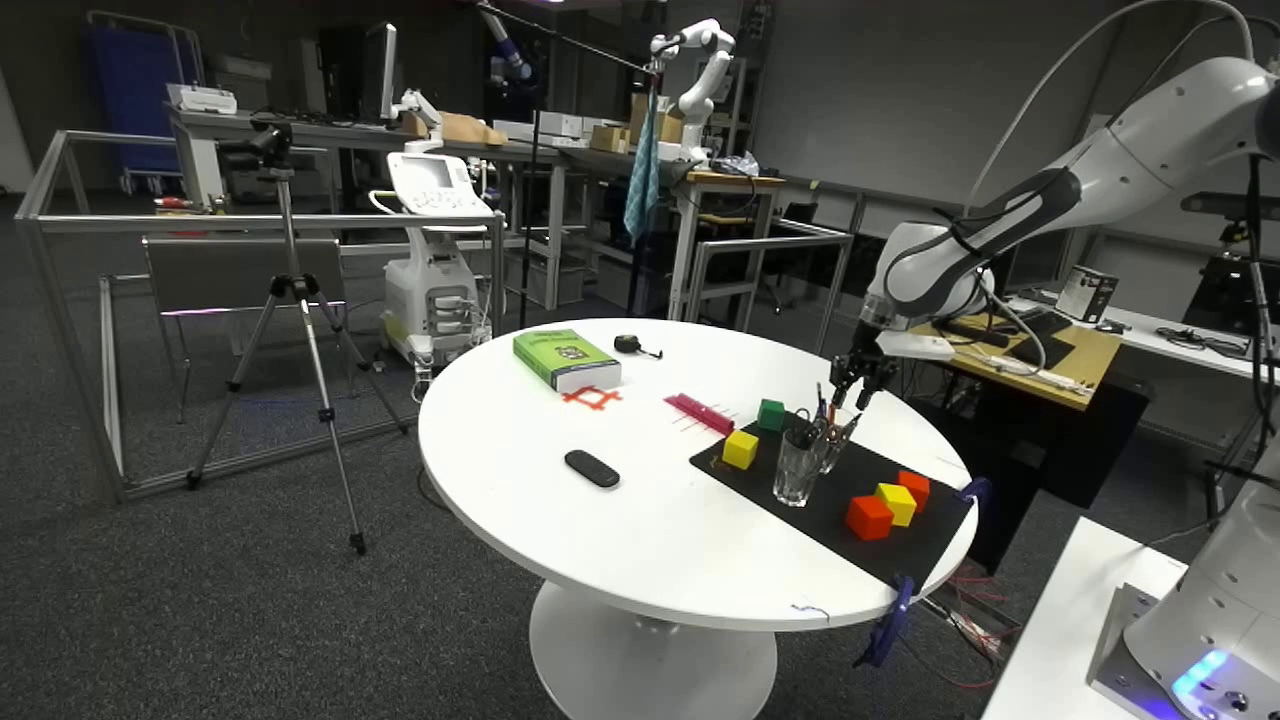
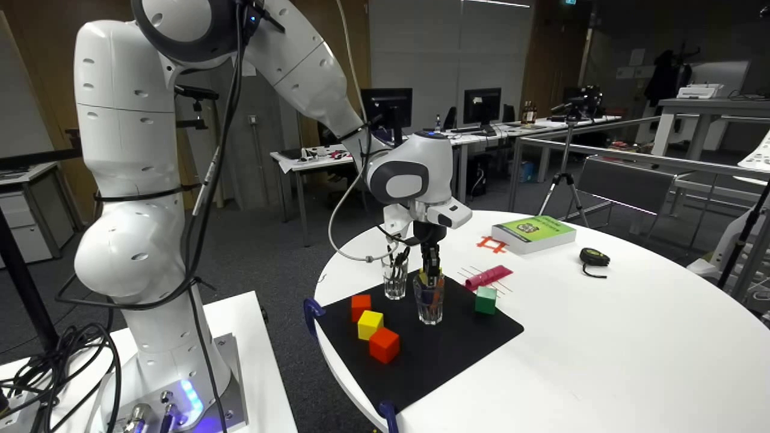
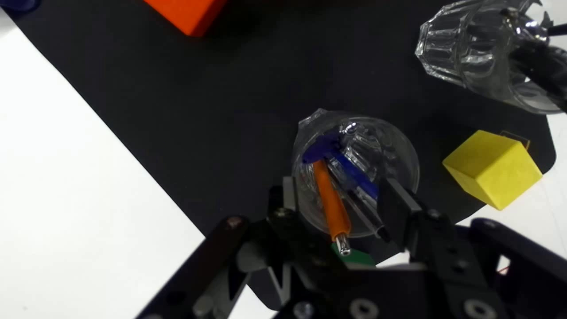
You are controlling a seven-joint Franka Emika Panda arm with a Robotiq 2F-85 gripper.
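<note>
A clear glass [image 3: 407, 159] holding an orange pen [image 3: 332, 204], a blue pen [image 3: 357, 175] and another slim pen lies under my gripper in the wrist view. The fingers stand apart, one on each side of the pens' upper ends, gripping none of them. In exterior view 1 my gripper [image 1: 853, 401] is just above the pen glass [image 1: 830, 458]; exterior view 2 has the gripper [image 2: 431, 268] over the same glass [image 2: 430, 310]. A second glass [image 1: 794, 476], with dark-handled tools in it, stands close by.
On the black mat [image 1: 816, 516] sit a yellow cube [image 1: 740, 449], a green cube [image 1: 771, 414] and a group of red and yellow cubes [image 1: 895, 504]. A green book [image 1: 564, 360], tape measure [image 1: 633, 344] and dark oblong object [image 1: 591, 468] lie on the white table. Its front left is clear.
</note>
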